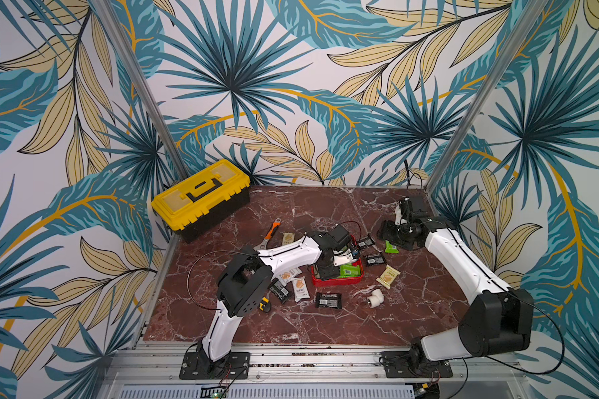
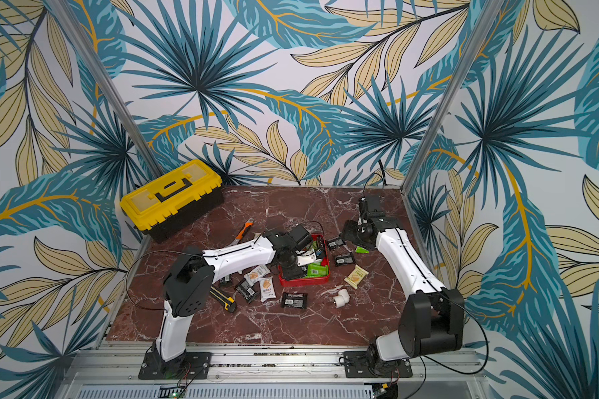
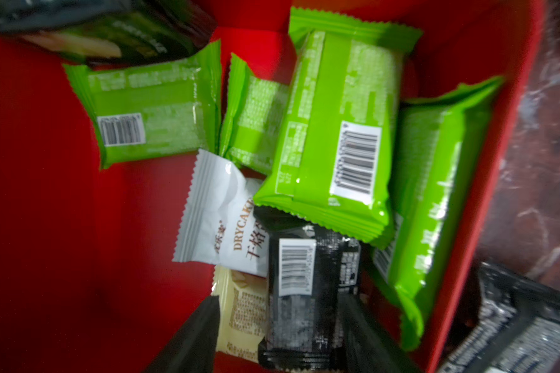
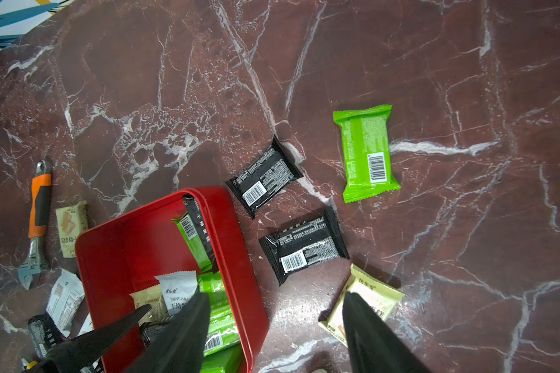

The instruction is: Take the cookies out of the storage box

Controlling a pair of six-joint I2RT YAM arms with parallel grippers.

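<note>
The red storage box holds several wrapped snacks: green packets, a white DRYCAKE packet, a cream packet and black packets. My left gripper is over the box's interior, its blurred fingers on either side of a black packet and part of the cream one, apart; whether they touch is unclear. My right gripper is open above the table to the right of the box, higher up, beside a loose green packet seen below it.
A yellow toolbox sits at the back left. Loose snack packets, an orange-handled wrench, a yellow-and-black utility knife and a white pipe fitting surround the box. The table's back middle is fairly clear.
</note>
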